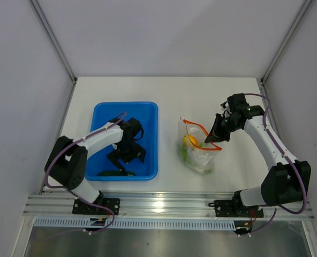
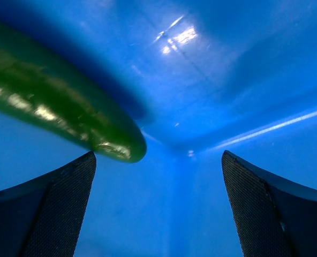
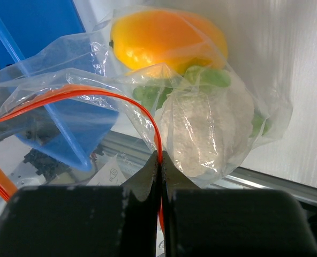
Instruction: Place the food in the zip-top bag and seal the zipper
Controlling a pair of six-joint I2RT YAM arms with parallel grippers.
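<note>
A dark green cucumber [image 2: 62, 101] lies on the floor of the blue bin [image 1: 154, 139]. In the top view my left gripper [image 1: 121, 164] is down inside the bin over the cucumber and hides part of it. Its fingers [image 2: 59, 209] stand wide apart, with the cucumber's tip just ahead of the gap and nothing between them. The clear zip bag [image 1: 200, 160] with an orange zipper rim holds a yellow-orange mango [image 3: 166, 40], a cauliflower [image 3: 201, 128] and green leaves. My right gripper is shut on the bag's orange rim, and the mouth gapes.
Bare white table [image 1: 169, 93] surrounds the bin and bag, with a clear strip between them. The bin's walls rise close around my left gripper. A metal rail [image 1: 153, 199] runs along the front edge.
</note>
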